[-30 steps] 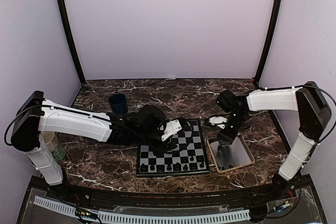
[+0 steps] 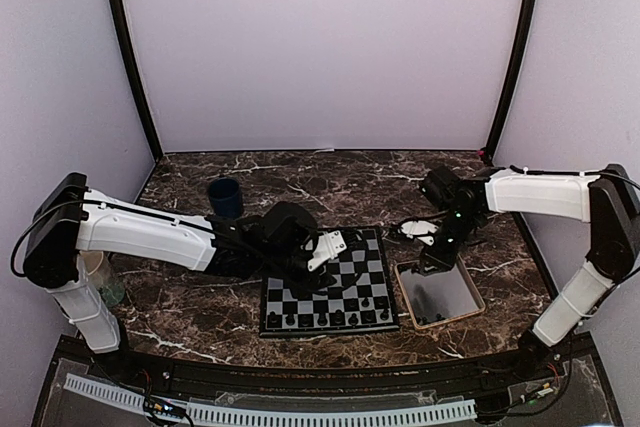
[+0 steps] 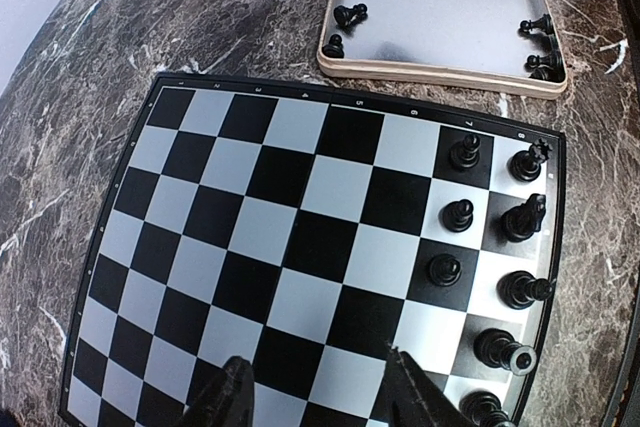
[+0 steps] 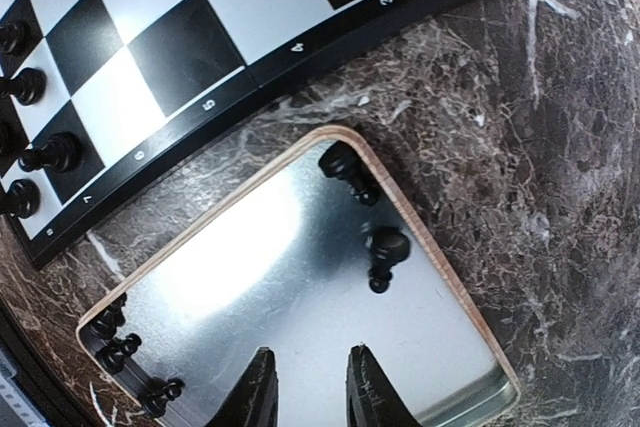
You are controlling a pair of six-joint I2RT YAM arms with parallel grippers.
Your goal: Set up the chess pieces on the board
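Note:
The chessboard [image 3: 300, 187] bears several black pieces along one edge, among them a pawn [image 3: 457, 215] and a rook [image 3: 504, 351] in the left wrist view. Over the board hangs my left gripper, fingers apart and empty. Beside the board lies the tray [image 4: 455, 277] with loose black pieces. Two lie near its corner, a dark piece [image 4: 348, 169] and another piece [image 4: 387, 257]; several more, such as a small piece [image 4: 118, 351], rest at the opposite end. My right gripper is above the tray, its fingers apart with nothing between them.
A dark blue cup [image 2: 225, 197] stands at the back left of the marble table [image 2: 330, 172]. A clear glass jar [image 2: 103, 277] is at the left, near the left arm. Much of the back of the table is free.
My right arm has shifted a little to the right over the tray. The left arm and the pieces on the board look unmoved.

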